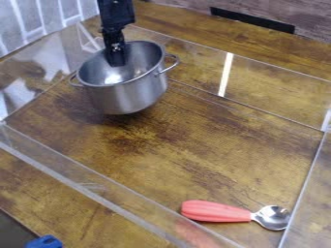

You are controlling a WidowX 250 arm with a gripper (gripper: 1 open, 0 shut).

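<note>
A steel pot (123, 92) with two side handles is held just above the upper left of the wooden surface. My black gripper (114, 53) comes down from the top edge over the pot's back, its tips holding the rim. A spoon with a salmon handle (220, 211) lies near the front right.
Clear plastic walls (104, 194) border the wooden work area. The middle and right of the surface are otherwise bare. A small blue object (43, 241) shows at the lower left corner.
</note>
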